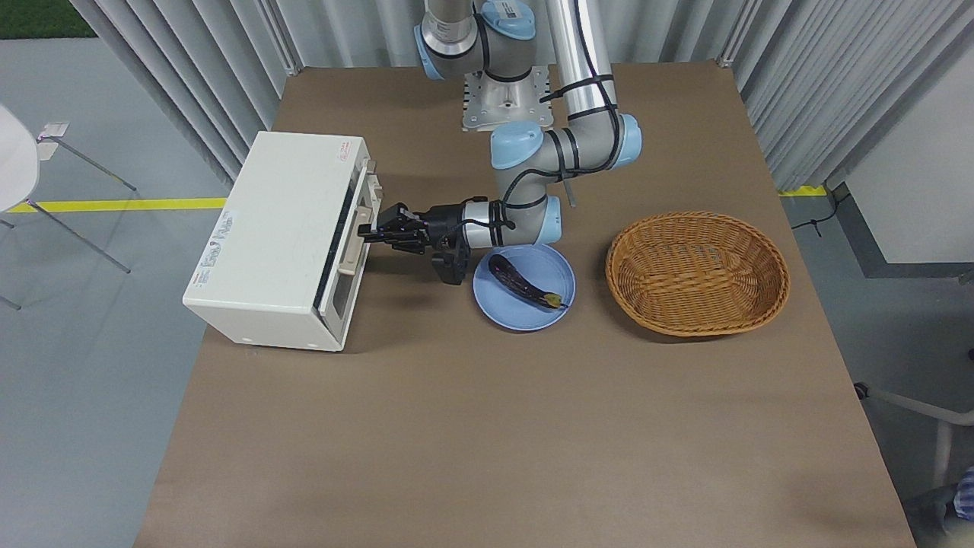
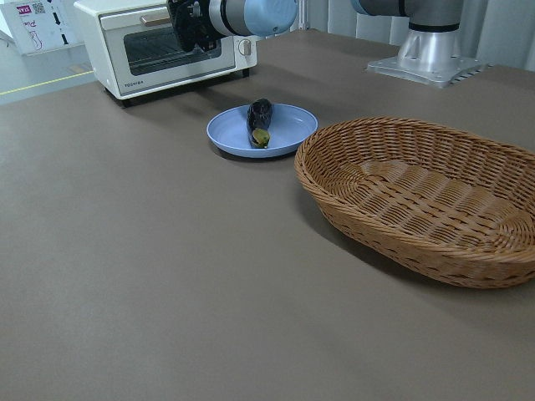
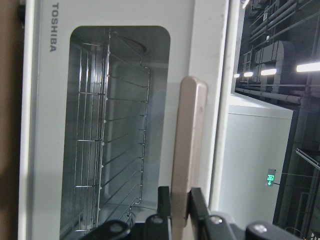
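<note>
A white Toshiba toaster oven [image 1: 265, 228] sits on the left of the table. Its door is tilted slightly out, with a dark gap along the top in the front view. My gripper is shut on the door's pale handle [image 3: 189, 125], with a finger on either side of it. Through the window a wire rack [image 3: 102, 140] shows. A dark eggplant [image 1: 520, 281] lies on a blue plate [image 2: 226, 129] just beside the oven, below my wrist.
A wicker basket [image 1: 695, 310] stands right of the plate. The front part of the brown table [image 1: 511, 429] is clear. The arm's base plate is at the back of the table.
</note>
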